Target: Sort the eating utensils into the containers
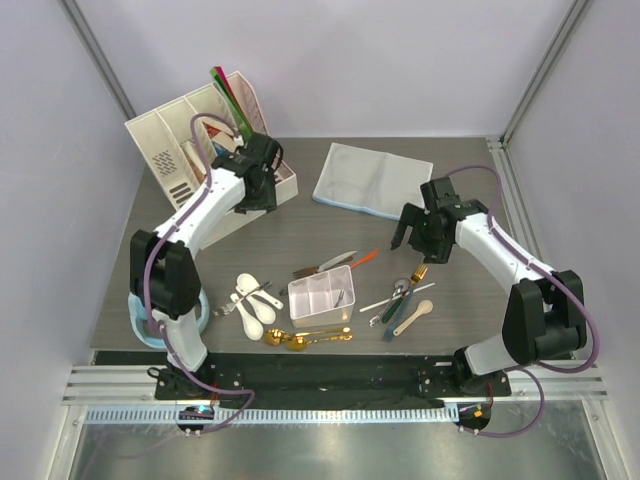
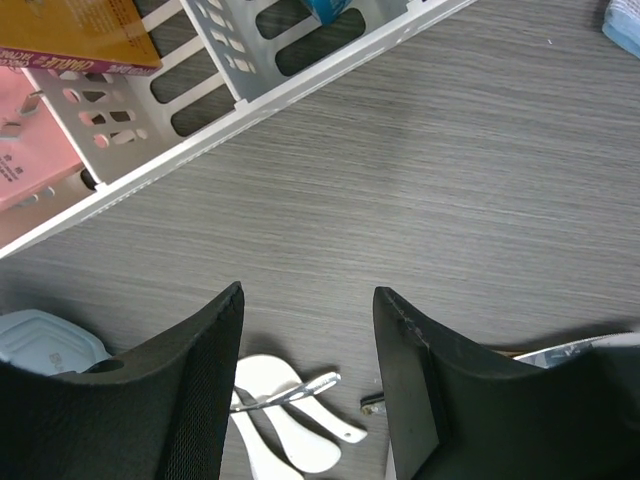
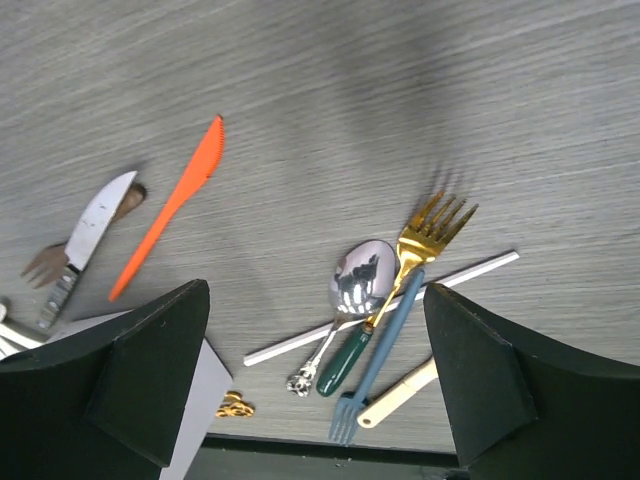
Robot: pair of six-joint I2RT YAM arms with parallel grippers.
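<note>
My left gripper is open above bare table before the white rack (image 1: 220, 230); white spoons (image 2: 300, 440) and a fork show below it. My right gripper is open above a silver spoon (image 3: 362, 280), gold fork (image 3: 428, 232), blue fork (image 3: 343, 420) and white stick (image 3: 485, 266). An orange knife (image 3: 185, 185) and a silver knife (image 3: 100, 212) lie to their left. A clear divided container (image 1: 321, 312) stands at the front middle, a piece of cutlery inside. Gold spoons (image 1: 298, 342) lie before it; a wooden spoon (image 1: 420, 310) lies at the right.
The rack at back left holds boxes and long items. A white tray or mat (image 1: 370, 175) lies at the back right. Blue headphones sit at front left. The middle of the table holds the container, with cutlery around it.
</note>
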